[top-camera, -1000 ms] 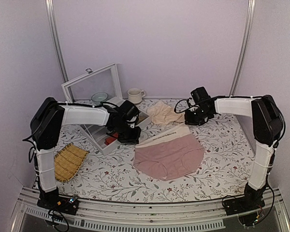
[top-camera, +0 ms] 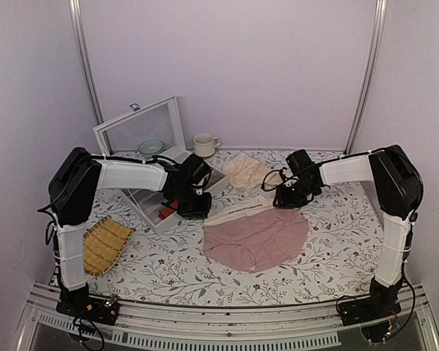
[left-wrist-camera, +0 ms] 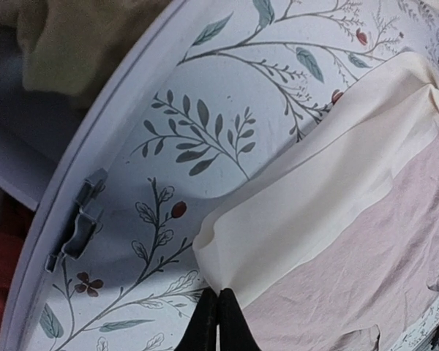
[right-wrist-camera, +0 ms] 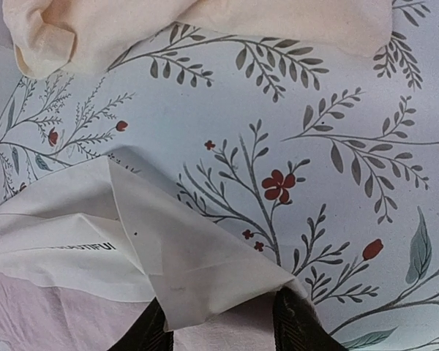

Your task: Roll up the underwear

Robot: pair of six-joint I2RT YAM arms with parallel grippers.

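Note:
The pink underwear [top-camera: 253,241] with its white waistband [left-wrist-camera: 307,197] lies spread on the floral mat. My left gripper is shut at the left end of the waistband; whether fabric is pinched between its tips is unclear. My right gripper is part open at the waistband's right end. There a folded-over white flap [right-wrist-camera: 190,270] lies across and between its fingers, hiding part of the left finger.
A white box [top-camera: 161,225] with a raised clear lid stands at the back left. A woven mat [top-camera: 102,248] lies left. A cream cloth [top-camera: 241,172] and a mug [top-camera: 205,146] are behind. The right side is clear.
My right gripper has moved toward the front and slightly left, and the waistband's right end is now folded over. My left gripper has stayed in place.

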